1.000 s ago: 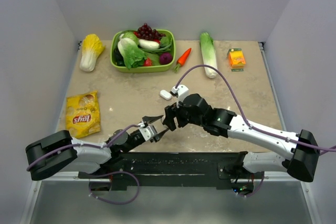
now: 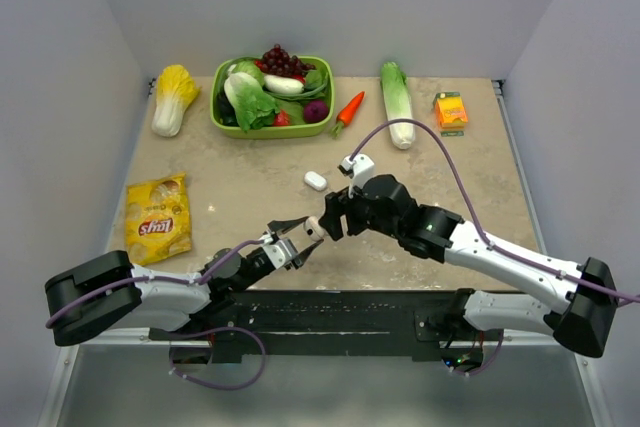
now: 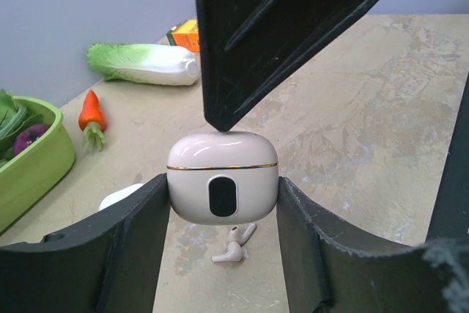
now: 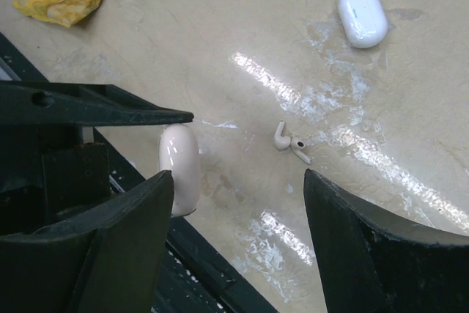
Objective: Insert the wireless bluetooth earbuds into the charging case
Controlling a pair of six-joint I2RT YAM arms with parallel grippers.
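The white charging case (image 3: 222, 177), with a gold seam and dark oval window, is held upright in my left gripper (image 2: 305, 239); its lid looks closed. My right gripper (image 2: 337, 217) stands open just right of and above the case; a dark finger tip (image 3: 220, 111) shows over the case top in the left wrist view. Two white earbuds (image 4: 286, 138) lie on the table beyond the case. A separate white rounded object (image 4: 363, 16) lies farther back on the table.
A green vegetable basket (image 2: 220, 117), carrot (image 2: 348, 112), cabbages (image 2: 396, 107) and an orange box (image 2: 450, 110) stand at the back. A chip bag (image 2: 157, 217) lies at left. The table around the earbuds is clear.
The right gripper has moved right, away from the case, uncovering more of it in the top view. The left gripper has stayed almost still, holding the case.
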